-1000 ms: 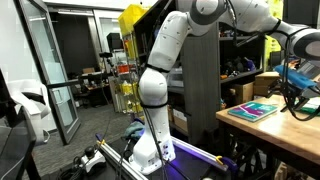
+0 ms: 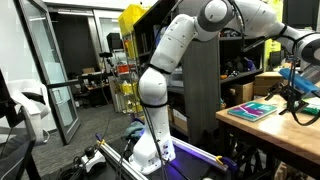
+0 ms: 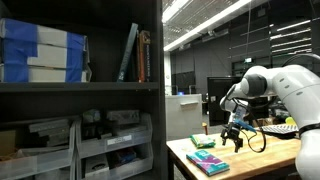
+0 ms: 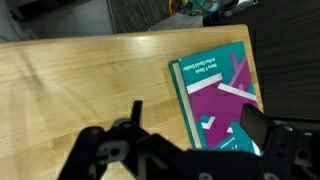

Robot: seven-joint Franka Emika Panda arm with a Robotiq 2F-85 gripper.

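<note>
A teal and purple book (image 4: pixel 215 98) lies flat on the wooden table, near its edge, in the wrist view. In exterior view 1 the same book (image 2: pixel 254 111) rests toward the table's left end, and exterior view 2 shows the book (image 3: pixel 207 162) at the near corner. My gripper stands open, its dark fingertips spread apart at the bottom of the wrist view, with nothing held between them. From exterior view 1 the gripper (image 2: pixel 297 112) hangs above the table, to the right of the book and apart from it.
The wooden table (image 4: pixel 85 100) is bare to the left of the book in the wrist view. A tall dark shelf (image 3: pixel 105 100) with bins and books stands left in exterior view 2. Cardboard boxes (image 2: pixel 240 93) sit behind the table.
The gripper has come slightly lower toward the tabletop in exterior view 1. The book has stayed in place.
</note>
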